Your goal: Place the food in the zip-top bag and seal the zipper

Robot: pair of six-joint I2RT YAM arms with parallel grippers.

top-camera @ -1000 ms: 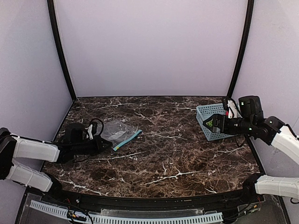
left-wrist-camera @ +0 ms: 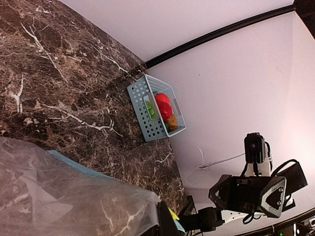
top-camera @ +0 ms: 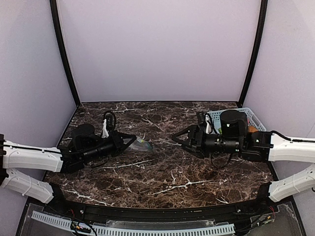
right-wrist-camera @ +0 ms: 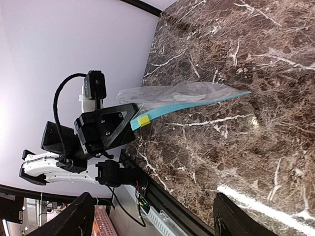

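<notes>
A clear zip top bag (top-camera: 141,145) with a blue zipper strip (right-wrist-camera: 189,105) and a yellow slider tab (right-wrist-camera: 143,120) hangs from my left gripper (top-camera: 131,140), which is shut on its slider end. In the left wrist view the bag's clear film (left-wrist-camera: 74,196) covers the lower left. Its mouth looks closed or nearly so. My right gripper (top-camera: 179,137) stands apart from the bag, to its right, fingers parted and empty. Food lies in a basket: red pieces (left-wrist-camera: 163,105), a green one (left-wrist-camera: 150,110) and a brown one (left-wrist-camera: 172,122).
The pale blue perforated basket (left-wrist-camera: 141,110) stands at the table's right edge, partly behind my right arm in the top view. Between the grippers the dark marble table (top-camera: 162,172) is bare, and so is the back. Walls bound both sides.
My left gripper has raised the bag, which lay flat on the table, and carried it toward the middle. The right gripper has moved left from the basket toward the centre.
</notes>
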